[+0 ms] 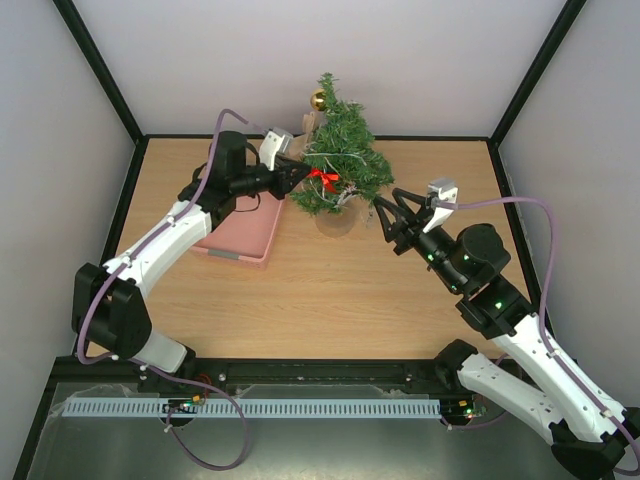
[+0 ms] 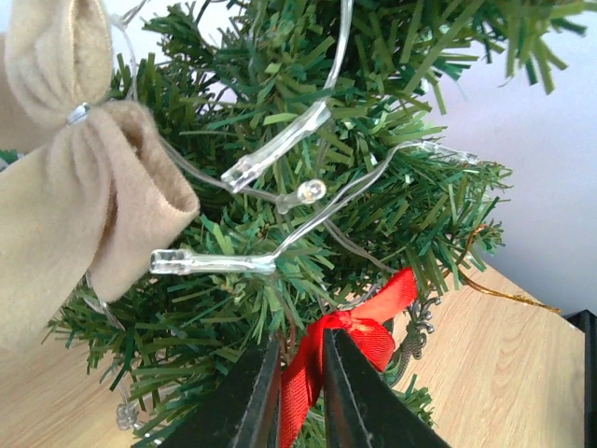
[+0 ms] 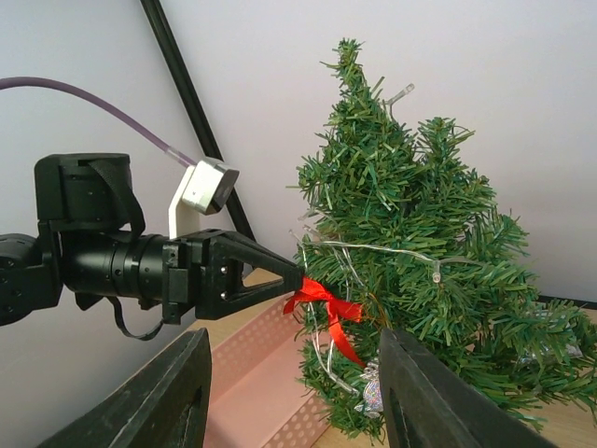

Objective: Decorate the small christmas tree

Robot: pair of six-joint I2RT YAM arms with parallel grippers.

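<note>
The small green tree (image 1: 345, 140) stands at the back middle of the table, with a string of clear lights across its branches. On its left front side is a red ribbon bow (image 3: 322, 301). My left gripper (image 1: 307, 172) reaches in from the left, its tips at the bow. In the left wrist view its fingers (image 2: 244, 406) stand a little apart, with a strip of red ribbon (image 2: 300, 387) showing in the narrow gap. A beige cloth bow (image 2: 56, 224) hangs close by. To the right of the tree, my right gripper (image 1: 388, 202) is open and empty.
A gold ball (image 1: 318, 100) hangs near the treetop, and a silver ornament (image 3: 370, 390) low on the branches. Under the left arm lies a pink bin (image 1: 262, 262). The front of the wooden table (image 1: 330, 310) is clear.
</note>
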